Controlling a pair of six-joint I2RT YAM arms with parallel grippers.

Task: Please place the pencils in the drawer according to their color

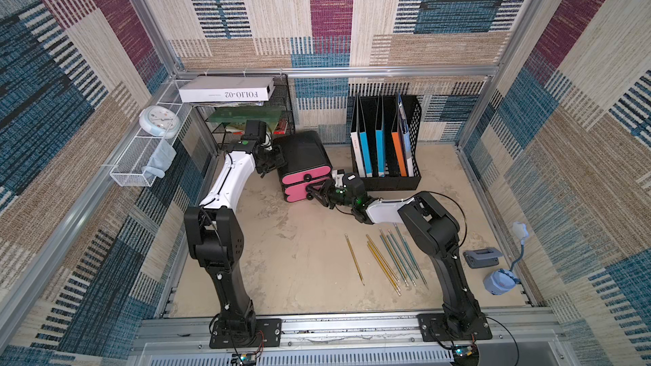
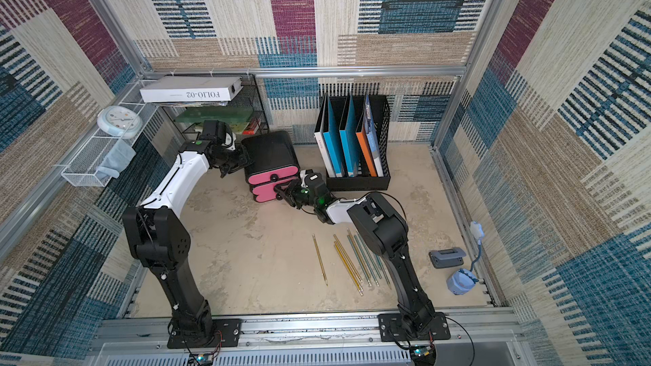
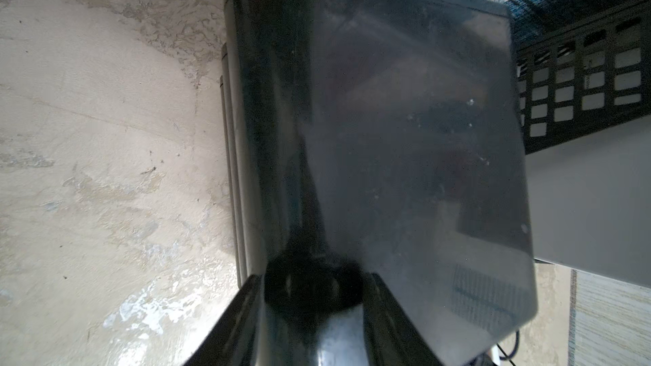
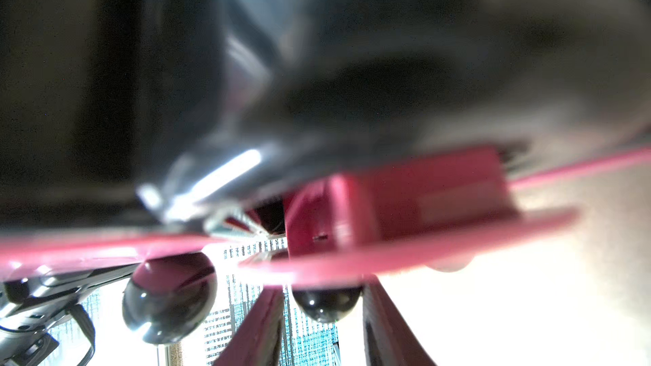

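Observation:
The black cabinet [image 1: 303, 152] has three pink-fronted drawers. In the right wrist view the middle drawer [image 4: 434, 193] juts out a little, its pink side showing, while the upper drawer's knob [image 4: 169, 295] stands apart to the left. My right gripper is partly open, with the middle drawer's black knob [image 4: 327, 303] between or just beyond its fingertips. My left gripper stands open against or close to the cabinet's left side. Yellow pencils [image 1: 383, 264] and teal pencils [image 1: 405, 257] lie on the table, with one yellow pencil [image 1: 354, 259] apart.
A black file holder [image 1: 390, 183] with folders stands right of the cabinet. Behind the left arm is a wire rack [image 1: 281, 98] bearing a white folio [image 1: 227, 89]. A stapler [image 1: 482, 257] and a blue lamp [image 1: 501, 281] sit at the right. The table's front left is clear.

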